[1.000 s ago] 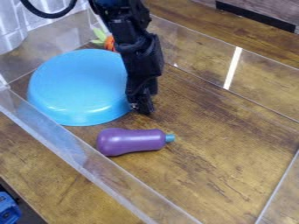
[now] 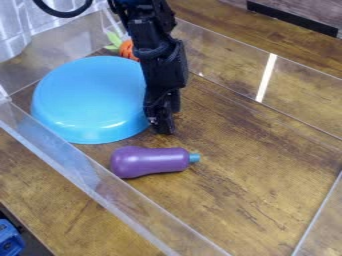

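Note:
The black gripper reaches down from the top, its tip low at the right rim of a blue bowl-like round object. Whether its fingers are open or shut cannot be made out against the dark body. A purple eggplant with a teal tip lies below the gripper on the wooden surface. An orange carrot with green top is partly hidden behind the arm at the top.
Clear transparent walls edge the wooden area at left and right. A blue object sits outside at the bottom left. The wood to the right of the gripper is clear.
The gripper's upper body has shifted slightly in angle; its tip stays at about the same place. The objects look unmoved.

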